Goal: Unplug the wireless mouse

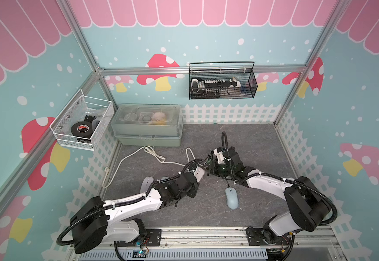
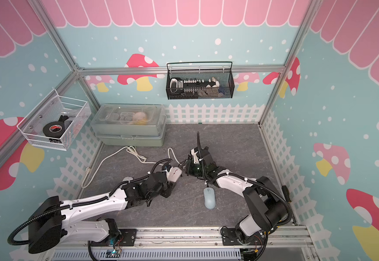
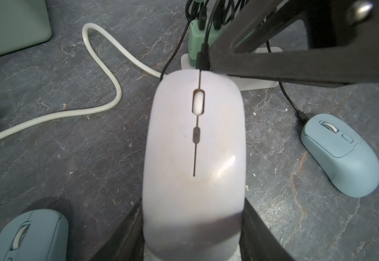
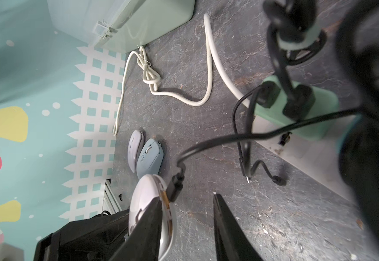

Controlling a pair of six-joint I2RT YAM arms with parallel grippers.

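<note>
My left gripper is shut on a white wireless mouse [image 3: 193, 152], held up left of the power strip. A black cable with a small plug [image 4: 175, 186] is attached at the mouse's front end. My right gripper is part open just beside that plug, nothing seen between its fingers; in the left wrist view its dark body hangs over the mouse's front. The white power strip [image 4: 302, 161] carries a green adapter [image 4: 319, 108] with several black cables.
A blue mouse [image 1: 231, 198] on a cable lies front right. Another blue mouse [image 4: 150, 158] and a pale mouse [image 4: 135, 148] lie at the left. A lidded box [image 1: 148, 134] stands back left, with a loose white cord [image 1: 124, 161] before it.
</note>
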